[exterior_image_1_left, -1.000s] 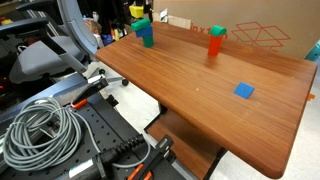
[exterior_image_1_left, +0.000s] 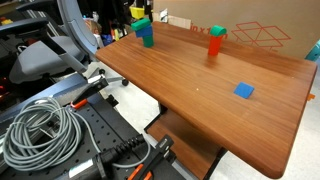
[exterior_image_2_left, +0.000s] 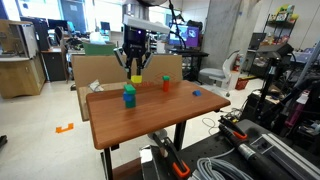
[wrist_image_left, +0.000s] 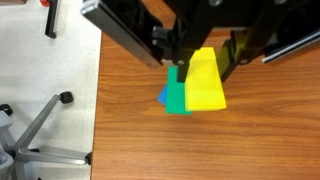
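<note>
A yellow block (wrist_image_left: 206, 86) is between the fingers of my gripper, which is shut on it. In exterior view 2 the yellow block (exterior_image_2_left: 137, 78) hangs from the gripper (exterior_image_2_left: 135, 68), a little above a stack of green and blue pieces (exterior_image_2_left: 129, 96). The same stack (exterior_image_1_left: 146, 32) stands at the far left of the table in exterior view 1, with the yellow block (exterior_image_1_left: 137, 12) over it near the top edge. From the wrist, a green piece (wrist_image_left: 176, 94) shows partly behind the yellow block. Any contact between them cannot be made out.
A red piece (exterior_image_1_left: 214, 46) with a green one (exterior_image_1_left: 218, 31) on top stands toward the table's back. A flat blue piece (exterior_image_1_left: 243, 90) lies alone on the right. Much of the wooden table (exterior_image_1_left: 200, 85) is bare. Coiled cable (exterior_image_1_left: 42, 135) lies off its near side.
</note>
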